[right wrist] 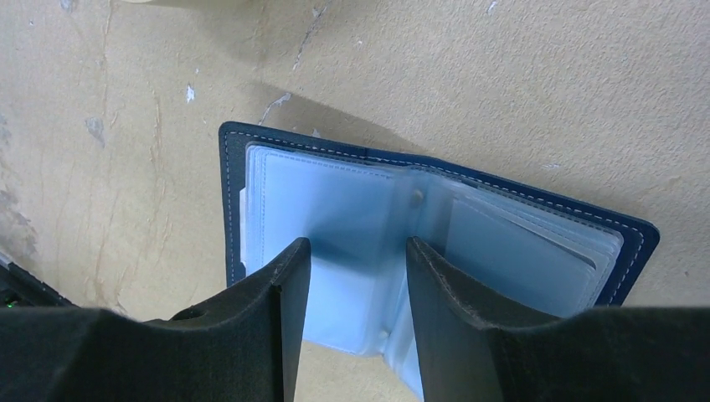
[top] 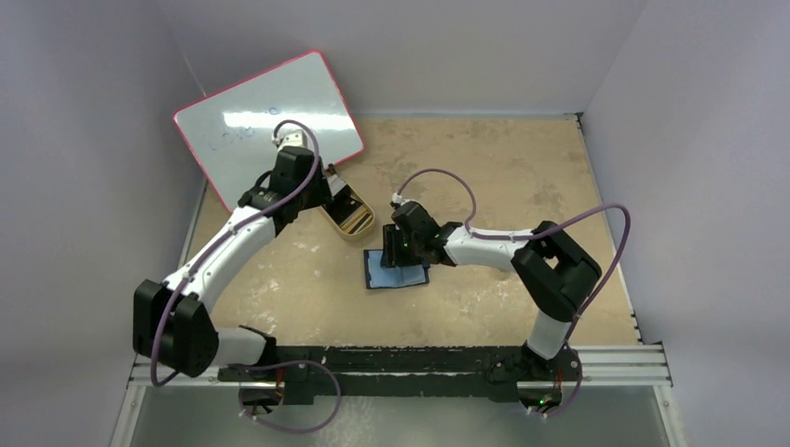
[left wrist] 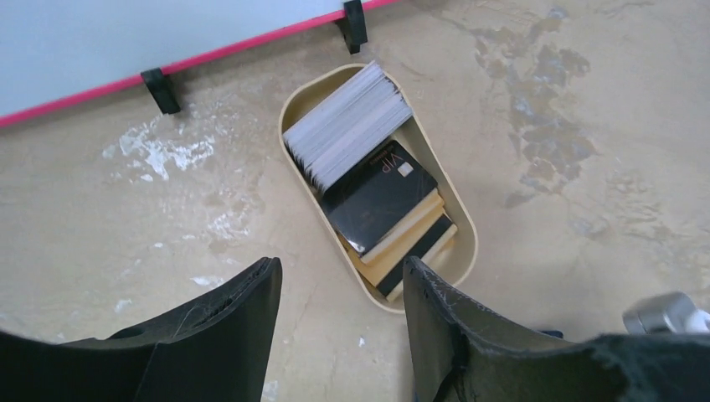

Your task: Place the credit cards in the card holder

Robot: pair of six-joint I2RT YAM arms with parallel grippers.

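Note:
An opened card holder [right wrist: 326, 234] with a dark blue cover and pale blue clear sleeves lies flat on the table. Over it, my right gripper has its fingers apart, nothing visible between them. Credit cards fill a beige oval tray [left wrist: 465, 213]: a stack of white-edged cards [left wrist: 347, 126] at one end, a black card marked VIP [left wrist: 381, 197] in the middle, then several gold and black ones. My left gripper, open and empty, is beside the tray; in the top view its arm partly covers the tray's far end.
A whiteboard [top: 265, 121] with a pink edge rests on black feet behind the tray. Bare table [top: 503, 168] spreads to the back right and along the front.

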